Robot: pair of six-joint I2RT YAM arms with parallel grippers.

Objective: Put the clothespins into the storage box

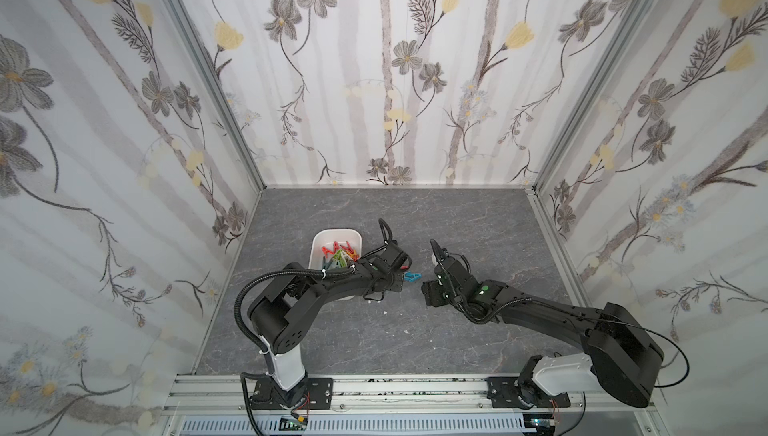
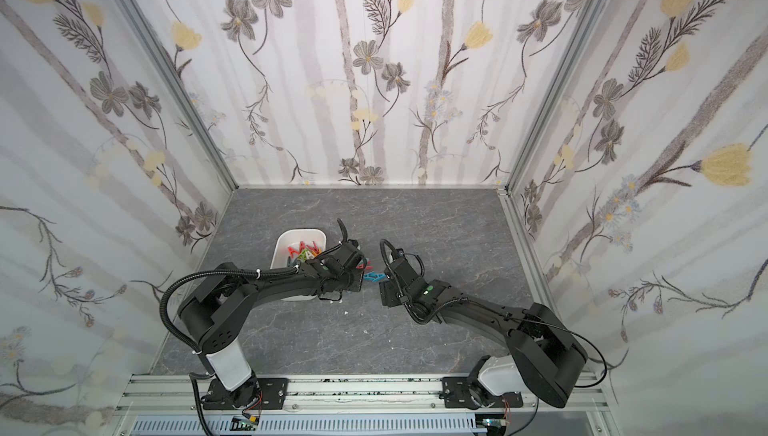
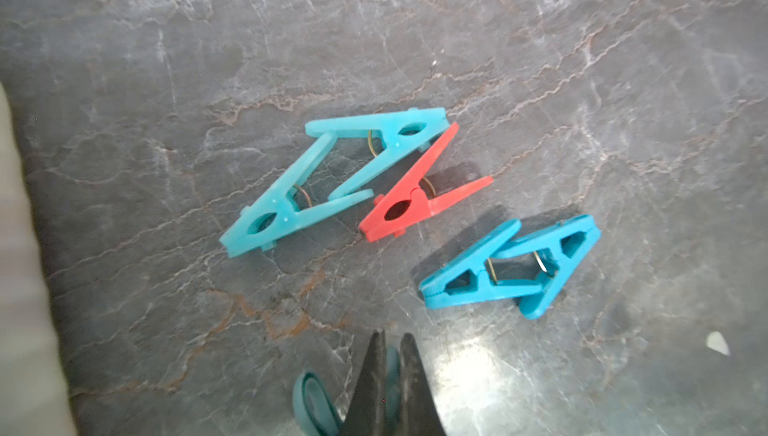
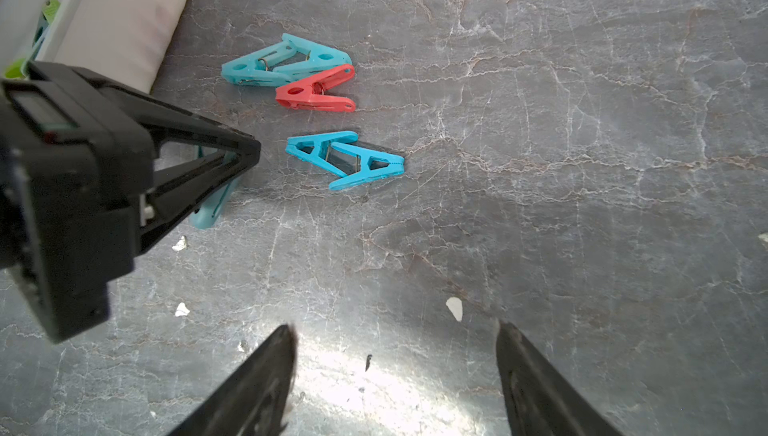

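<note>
In the left wrist view my left gripper has its fingertips close together around a dark teal clothespin [image 3: 300, 405]; one handle sticks out to the left. The right wrist view shows part of that same teal clothespin [image 4: 209, 212] below the left fingers. A red clothespin [image 3: 413, 202], two light-teal ones touching each other [image 3: 276, 208], and two interlocked blue ones [image 3: 456, 298] lie on the table ahead. The white storage box [image 1: 336, 233] holds several colored clothespins, partly covered by the left arm. My right gripper is wide open, with bare table between its fingers.
The box's white wall [image 4: 132, 20] stands close to the left of the loose clothespins. Both arms are near each other over the table middle. Small white flecks [image 4: 454, 308] dot the grey table [image 4: 600, 236], which is clear towards the right and back.
</note>
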